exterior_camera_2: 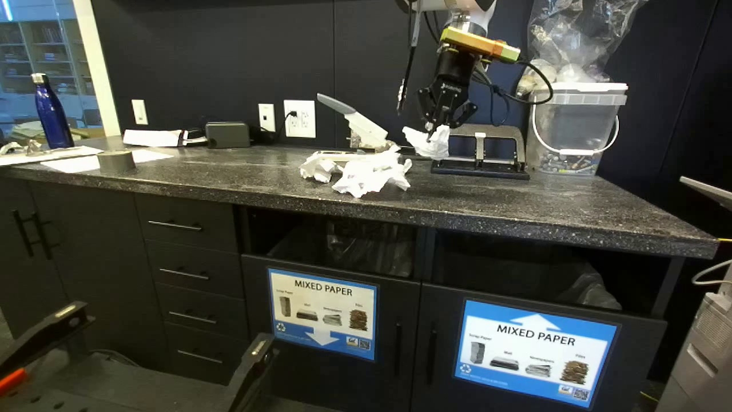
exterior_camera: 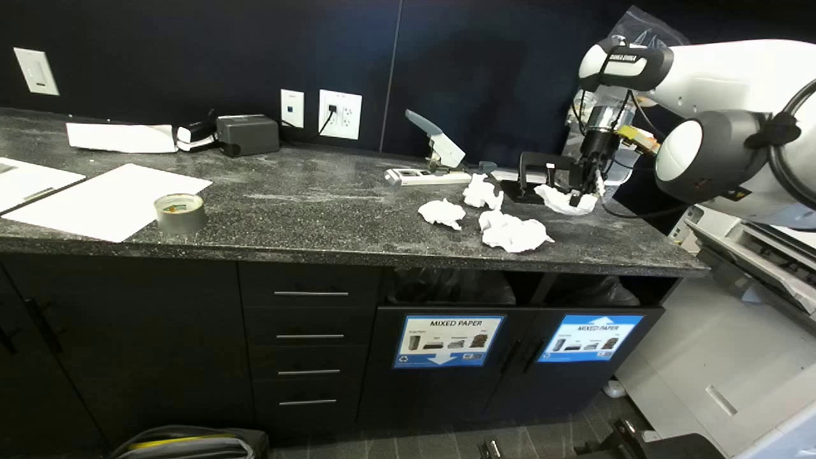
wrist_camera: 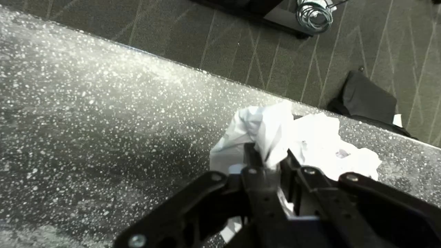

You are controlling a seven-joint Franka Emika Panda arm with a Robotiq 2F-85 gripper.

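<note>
My gripper (exterior_camera_2: 433, 130) is shut on a crumpled white paper (exterior_camera_2: 428, 142), which hangs above the counter in front of the black hole punch (exterior_camera_2: 484, 144). In the wrist view the held paper (wrist_camera: 270, 128) bulges out past the fingertips, partly hidden by the fingers. Three other crumpled papers lie on the counter to its left in exterior view 1: a larger front ball (exterior_camera: 514, 232), a small left ball (exterior_camera: 441, 213) and a back ball (exterior_camera: 482, 192). From the other side, they overlap into one white heap (exterior_camera_2: 367, 173).
A raised stapler (exterior_camera: 440, 149) stands behind the papers. A clear bucket (exterior_camera_2: 576, 127) is at the back right. Below the counter's front edge are two open bins with "mixed paper" signs (exterior_camera: 449, 342). The tape roll (exterior_camera: 180, 213) and flat sheets sit far left, with bare counter between.
</note>
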